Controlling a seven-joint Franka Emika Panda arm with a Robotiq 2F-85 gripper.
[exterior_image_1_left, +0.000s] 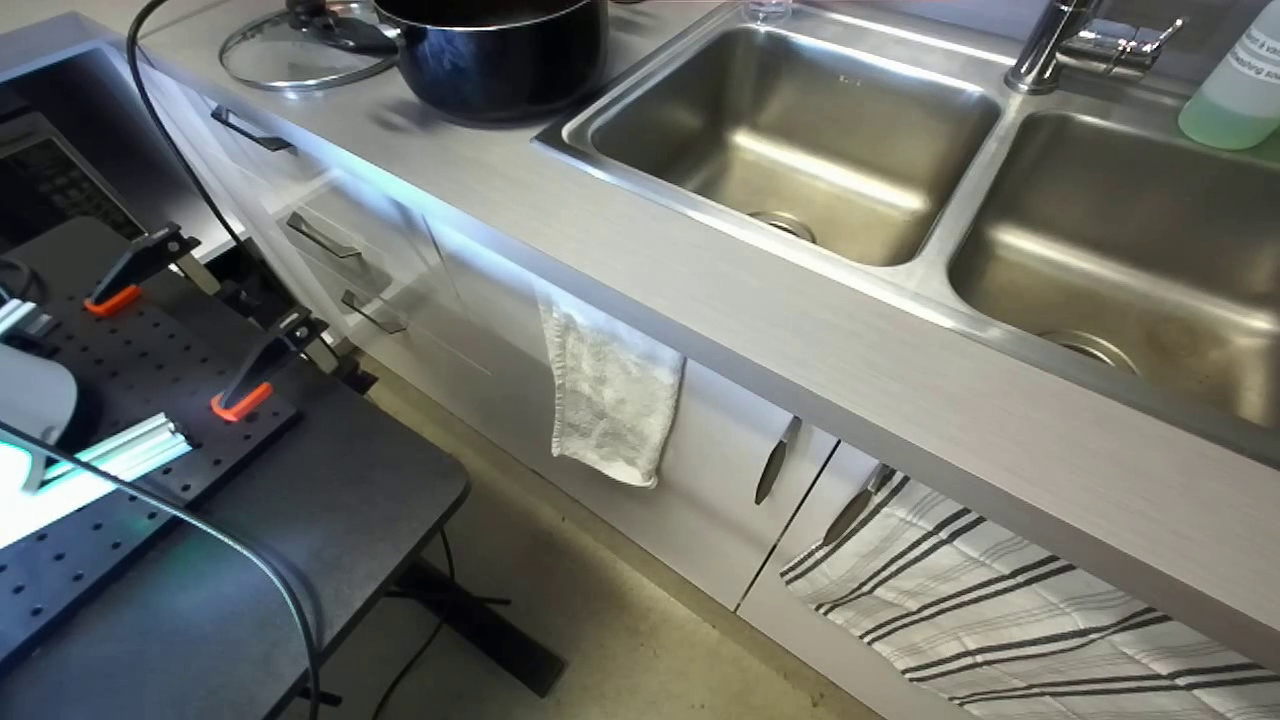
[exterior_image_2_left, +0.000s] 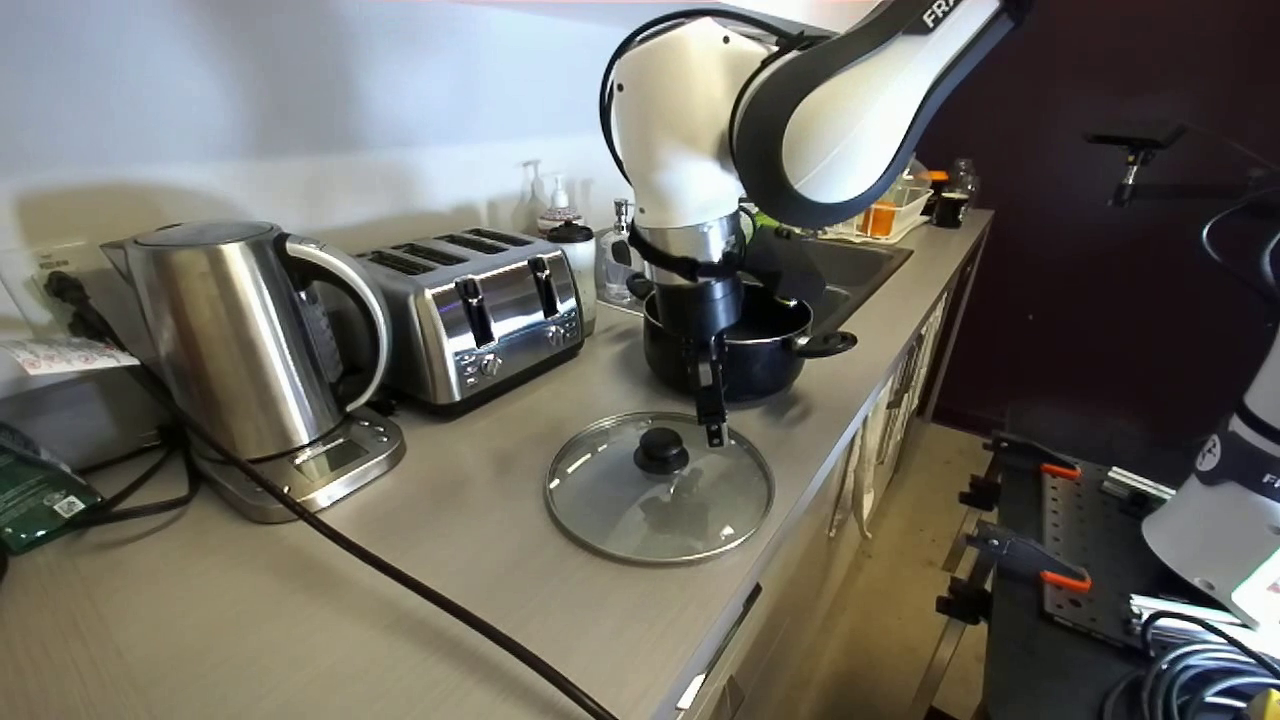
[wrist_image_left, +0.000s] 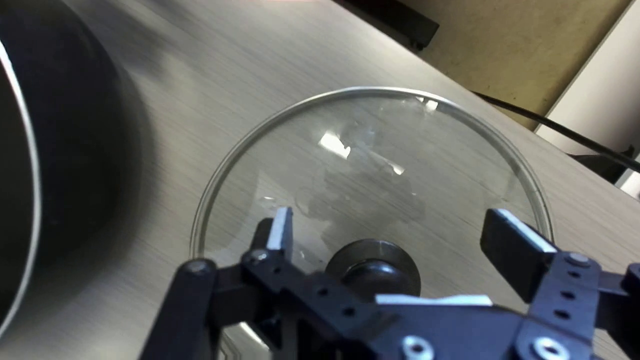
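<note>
A round glass lid (exterior_image_2_left: 708, 516) with a metal rim lies flat on the counter, its black knob (exterior_image_2_left: 661, 451) facing up. Beside it stands a black pot (exterior_image_2_left: 768, 366) without a cover. My gripper is open over the lid. In the wrist view the knob (wrist_image_left: 375, 270) appears in the gap between the spread fingers, clear of both and partly hidden by the gripper body. Exterior view 2 has the gripper tip (exterior_image_2_left: 715, 434) close to the knob, on the pot side. Exterior view 1 shows the lid (exterior_image_1_left: 282, 60) and pot (exterior_image_1_left: 504, 54) at its top edge.
A kettle (exterior_image_2_left: 222, 342) and a toaster (exterior_image_2_left: 480, 306) line the wall side. A black cable (exterior_image_2_left: 420, 588) crosses the counter in front. The counter's edge runs close to the lid. Past the pot is the double sink (exterior_image_1_left: 792, 156).
</note>
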